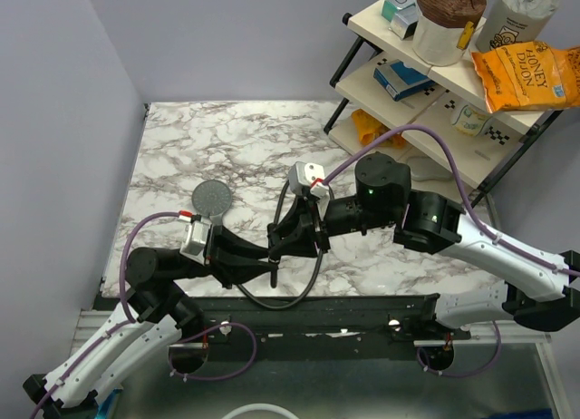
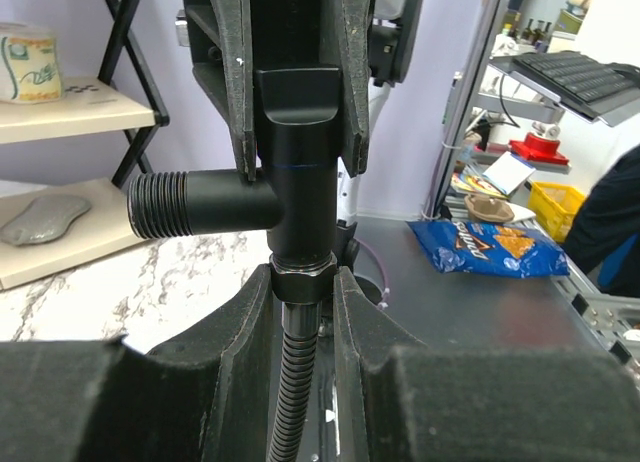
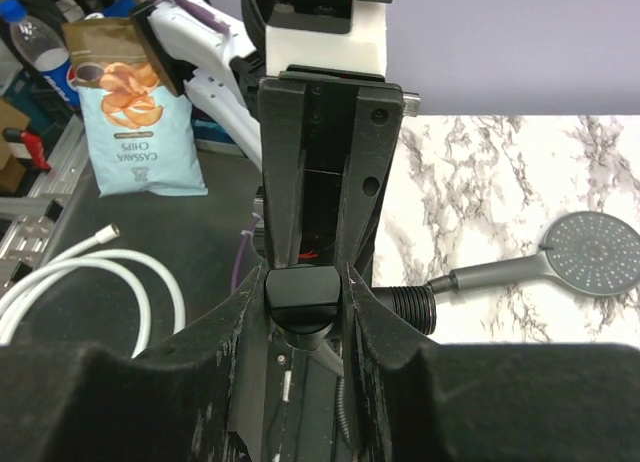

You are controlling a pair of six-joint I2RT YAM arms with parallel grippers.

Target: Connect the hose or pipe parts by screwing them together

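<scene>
A black T-shaped fitting point(image 2: 299, 207) is held upright between the grippers over the counter's front, its ribbed side outlet facing sideways. My right gripper is shut on its upper body. Below, my left gripper has its fingertips at the nut of the black hose point(image 2: 297, 392), which meets the fitting's lower end; whether they grip it firmly is hard to tell. The hose loops down onto the marble counter point(image 1: 163, 156). A grey shower head point(image 1: 213, 199) lies on the counter behind my left gripper.
A shelf rack point(image 1: 381, 111) with packages and containers fills the back right. Walls border the left and back. The counter's back left is clear. A white hose point(image 3: 140, 292) lies on the grey surface below the front edge.
</scene>
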